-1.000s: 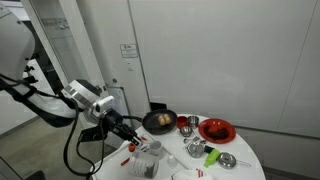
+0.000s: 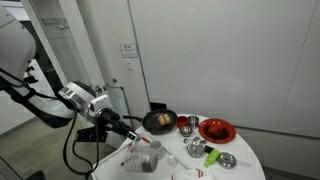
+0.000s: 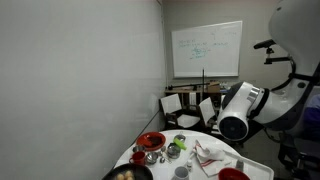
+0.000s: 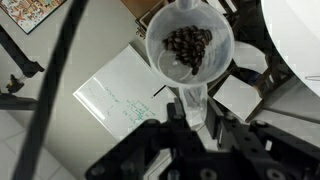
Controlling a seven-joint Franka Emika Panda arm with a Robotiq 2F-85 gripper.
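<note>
In the wrist view a clear scoop or cup (image 4: 170, 65) holds a heap of dark beans (image 4: 187, 44). Its pale handle (image 4: 196, 98) runs down into the fingers of my gripper, which is shut on it. Exterior view 1 shows the gripper (image 2: 132, 136) at the left part of the round table, close to a clear container (image 2: 143, 163). How the scoop sits against that container is too small to tell there.
Behind stand a dark pan (image 2: 157, 124) with brown food and a red bowl (image 2: 217, 130). Metal cups and a green item (image 2: 212, 157) lie toward the right. A white mug (image 3: 181, 173) and another red bowl (image 3: 232, 174) show in exterior view 2.
The arm's gripper end has shifted slightly left in exterior view 1. A red thing just under it shows less clearly now. The other tableware has not moved.
</note>
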